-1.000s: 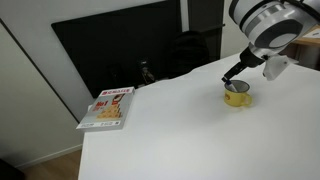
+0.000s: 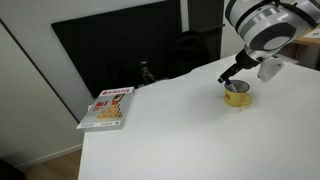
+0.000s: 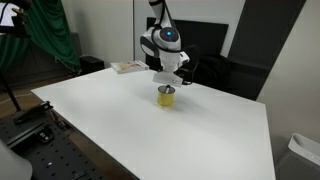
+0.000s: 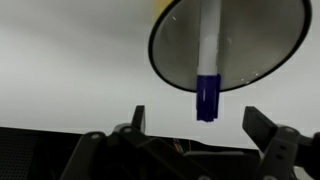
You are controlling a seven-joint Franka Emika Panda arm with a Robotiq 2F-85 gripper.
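A yellow mug (image 2: pixel 237 98) with a dark rim stands upright on the white table. In the wrist view a white marker (image 4: pixel 209 45) leans inside the mug, its dark blue-purple cap end (image 4: pixel 207 97) reaching over the rim. My gripper is open, its two fingers spread on either side of the cap with nothing held. Exterior view 2 shows the mug (image 3: pixel 165 97) just below the gripper. The marker's other end is cut off in the wrist view.
A boxed item or magazine (image 2: pixel 107 109) lies at the table's left end. Dark panels (image 2: pixel 120 40) stand behind the table. Much of the white tabletop (image 2: pixel 170 140) is bare.
The gripper has shifted slightly down and to the left in exterior view 1. The mug stays where it was.
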